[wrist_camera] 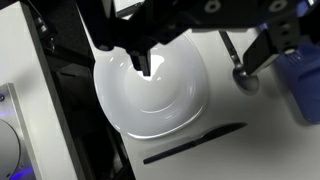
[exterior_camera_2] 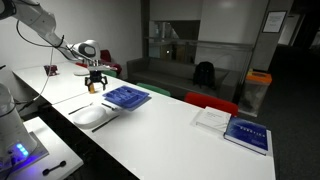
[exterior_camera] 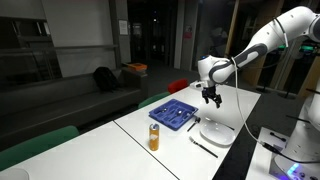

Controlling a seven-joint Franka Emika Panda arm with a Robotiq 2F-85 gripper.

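Note:
My gripper [exterior_camera: 211, 101] is open above the table, on the far side of a white plate [exterior_camera: 215, 132]. In the wrist view its dark fingers [wrist_camera: 142, 62] reach in from the top, spread wide with nothing between them. The plate [wrist_camera: 150, 90] lies below, partly covered by one finger. A spoon [wrist_camera: 240, 75] rests to the plate's right, and a dark knife [wrist_camera: 195, 143] lies beside its rim. In exterior view 1, a dark utensil [exterior_camera: 203, 146] lies to the plate's left.
A blue tray [exterior_camera: 172, 114] with small items in it sits beside the plate. An orange-and-white container [exterior_camera: 154, 137] stands farther left. White boxes [exterior_camera_2: 212, 120] and a blue box [exterior_camera_2: 248, 134] show at the table's far end. Much of the white table is bare.

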